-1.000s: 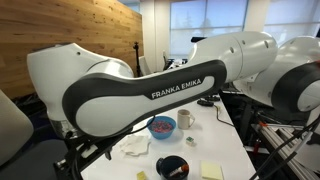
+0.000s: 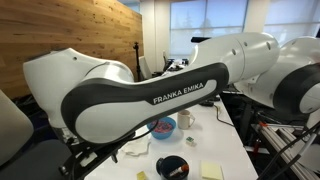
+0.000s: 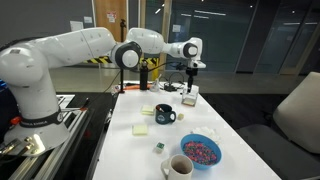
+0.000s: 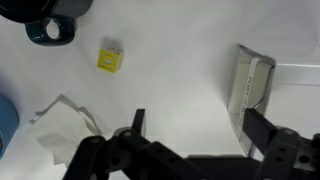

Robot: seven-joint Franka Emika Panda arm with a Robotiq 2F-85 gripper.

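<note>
My gripper points down over the white table and stands open, nothing between its fingers. Under its right finger, in the wrist view, lies part of a pale container (image 4: 248, 85) with a dark inner edge; in exterior view 2 a white box (image 3: 189, 99) sits below my gripper (image 3: 190, 86). To the left are a small yellow block (image 4: 110, 57), a dark mug (image 4: 50, 30) and a crumpled white cloth (image 4: 66, 130). Most of my gripper is hidden by the arm in exterior view 1.
A blue bowl (image 3: 198, 153) with reddish contents stands near a white mug (image 3: 178, 172). A small greenish block (image 3: 158, 148) and a pale yellow square pad (image 2: 211, 171) lie on the table. A dark chair (image 3: 285, 140) flanks the table's edge.
In exterior view 1 the arm has shifted slightly downward and to the right, and its wrist end now covers more of the white cloth. The tabletop objects have stayed put.
</note>
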